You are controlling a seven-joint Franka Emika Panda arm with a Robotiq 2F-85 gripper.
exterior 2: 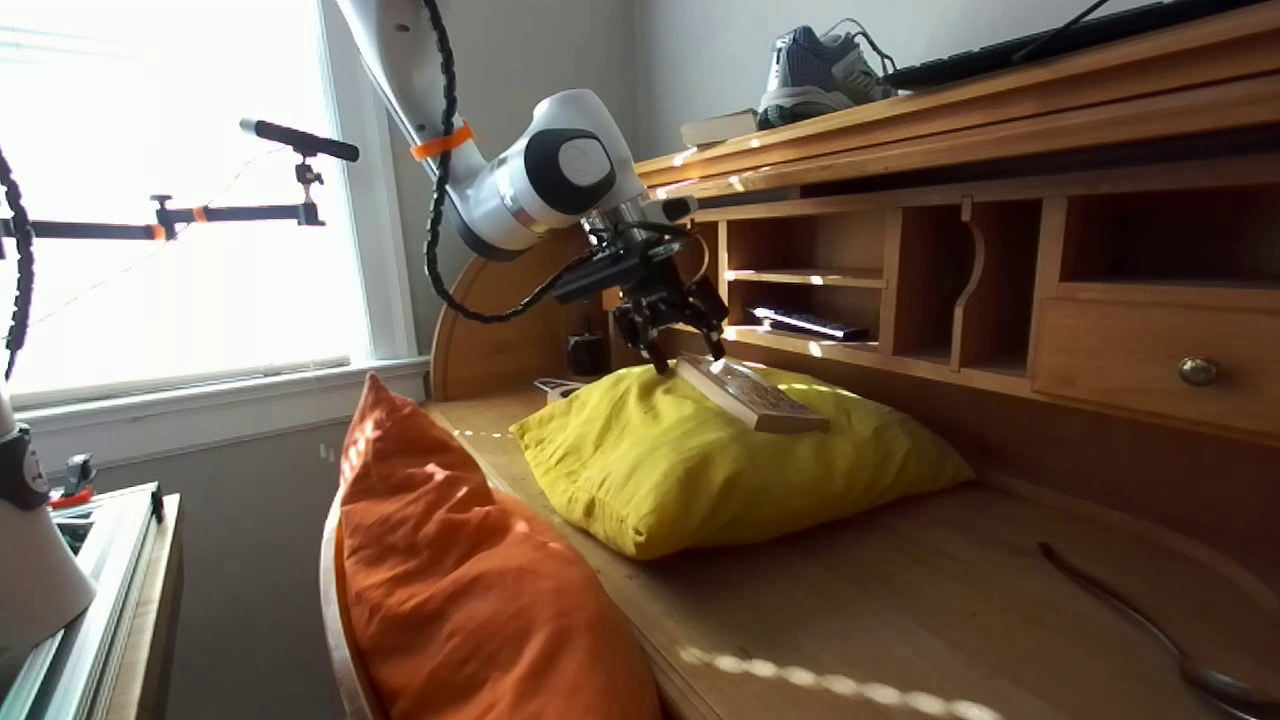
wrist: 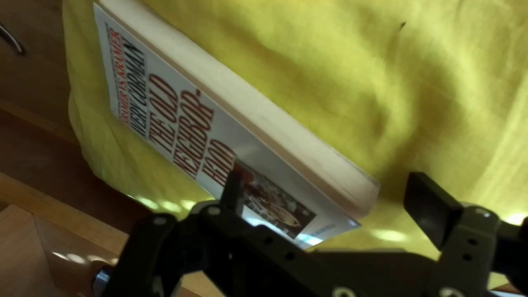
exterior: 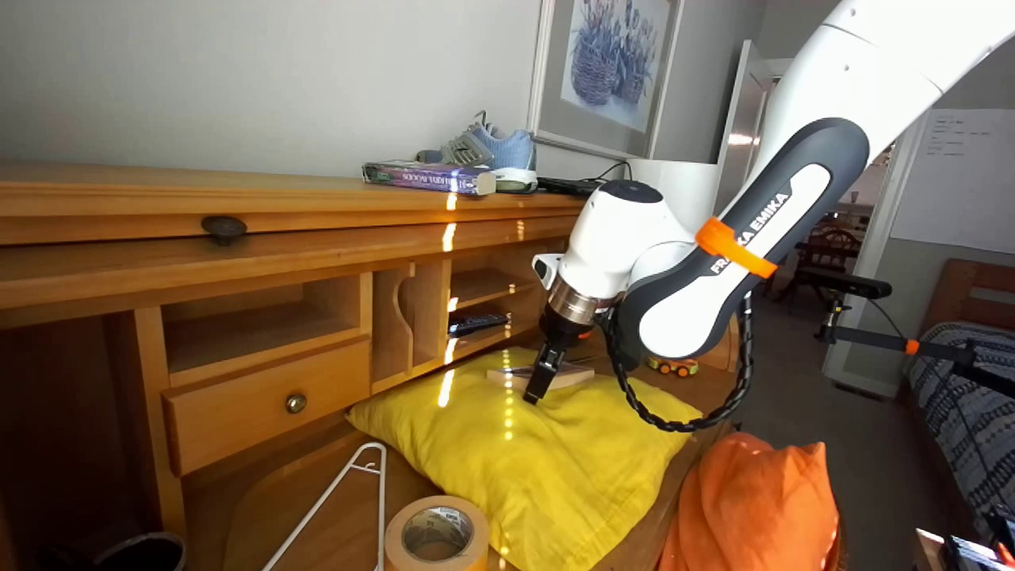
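Note:
A paperback book (wrist: 198, 123) with a white cover and red lettering lies on a yellow pillow (exterior 2: 672, 468) on the desk. My gripper (exterior 2: 689, 356) is open over one end of it. In the wrist view one finger (wrist: 231, 192) overlaps the cover, while the other finger (wrist: 428, 210) is beyond the page edge, above yellow cloth. The corner of the book shows between them. Whether either fingertip touches the book or the pillow, I cannot tell. From the first exterior view, the arm partly covers the book (exterior: 566, 377).
Cubbyholes and a small drawer (exterior: 271, 404) line the desk's back. A tape roll (exterior: 437, 534) and white hanger (exterior: 328, 504) lie beside the pillow. An orange cushion (exterior 2: 480, 588) is at the desk's front. Desktop (exterior 2: 864, 600) with a thin curved metal object lying on it extends past the pillow.

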